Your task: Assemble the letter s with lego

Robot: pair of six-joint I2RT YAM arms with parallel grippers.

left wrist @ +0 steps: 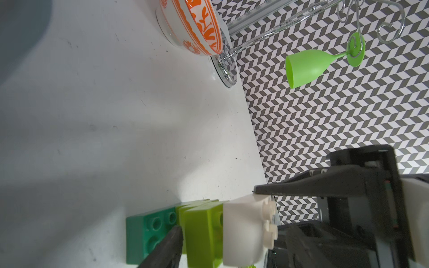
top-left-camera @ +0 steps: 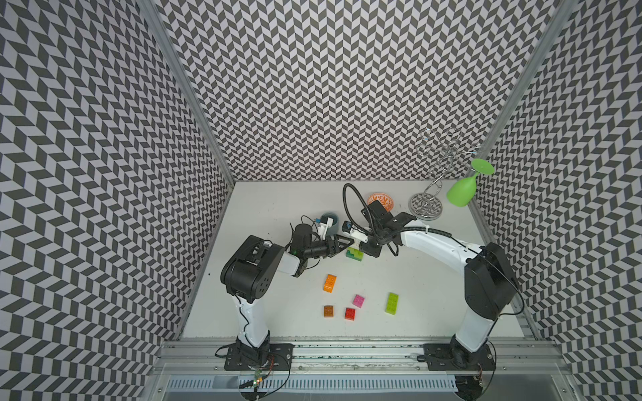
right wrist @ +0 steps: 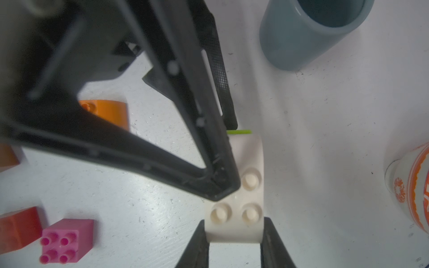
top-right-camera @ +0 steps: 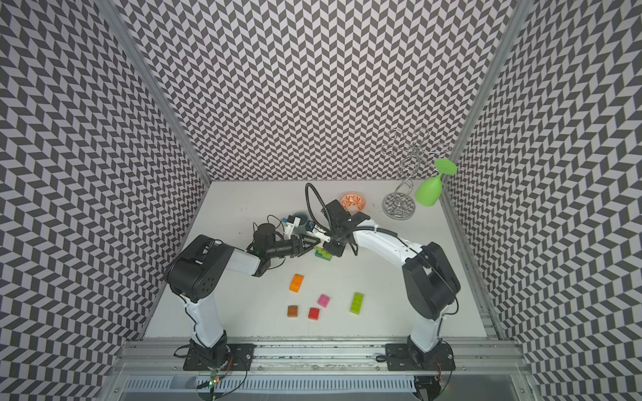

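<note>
My right gripper is shut on a white brick (right wrist: 234, 223), held above the table centre. In the left wrist view the white brick (left wrist: 243, 232) is beside a lime brick (left wrist: 198, 236), with a teal brick (left wrist: 147, 236) behind; whether they are joined I cannot tell. My left gripper (top-left-camera: 344, 242) is at the white brick, its dark fingers reaching over it from the side in the right wrist view; whether they grip it I cannot tell.
Orange (top-left-camera: 329, 282), brown (top-left-camera: 328, 310), red (top-left-camera: 349, 313), pink (top-left-camera: 358, 300) and lime (top-left-camera: 392, 303) bricks lie in front. A patterned bowl (top-left-camera: 380, 199), blue-grey cup (right wrist: 308, 40), metal stand (top-left-camera: 425, 206) and green glass (top-left-camera: 461, 191) stand behind.
</note>
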